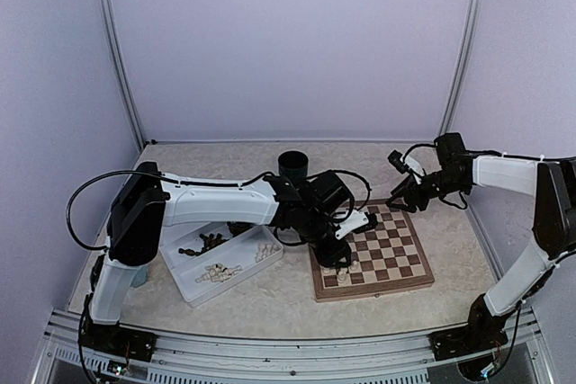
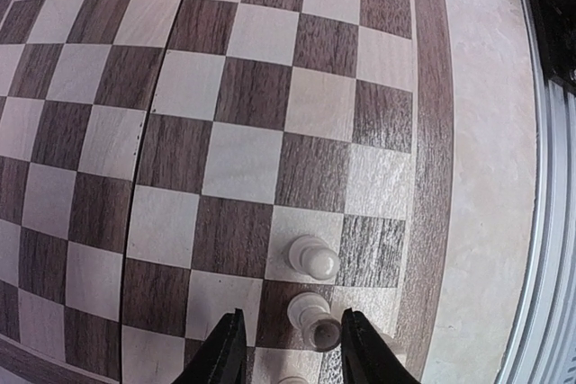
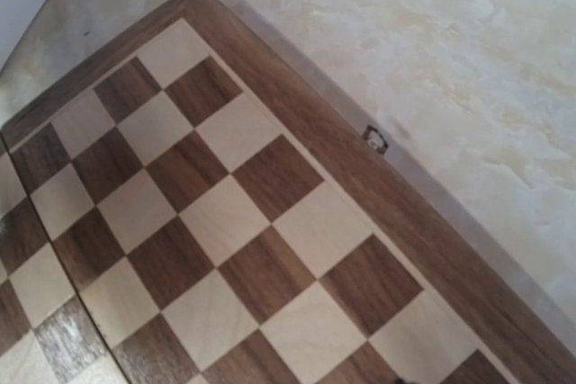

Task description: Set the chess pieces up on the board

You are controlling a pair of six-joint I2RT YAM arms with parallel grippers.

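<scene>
The chessboard (image 1: pixel 382 290) lies on the table, its left part covered by my left arm. My left gripper is open above a corner of the board, and a pale chess piece (image 2: pixel 310 319) appears between its fingers, nearer the right one. Another pale piece (image 2: pixel 314 258) stands one row beyond. Parts of further pale pieces show at the bottom edge and behind the right finger. Over the board's far right corner, my right gripper (image 1: pixel 403 204) is open with nothing visible between its fingers. The right wrist view shows only bare squares (image 3: pixel 225 222).
Left of the board, a white tray (image 1: pixel 187 292) holds dark pieces (image 1: pixel 205 243) and pale pieces (image 1: pixel 218 272), partly under the left arm. A dark cup (image 1: pixel 292 164) stands behind that arm. The table is clear in front of and right of the board.
</scene>
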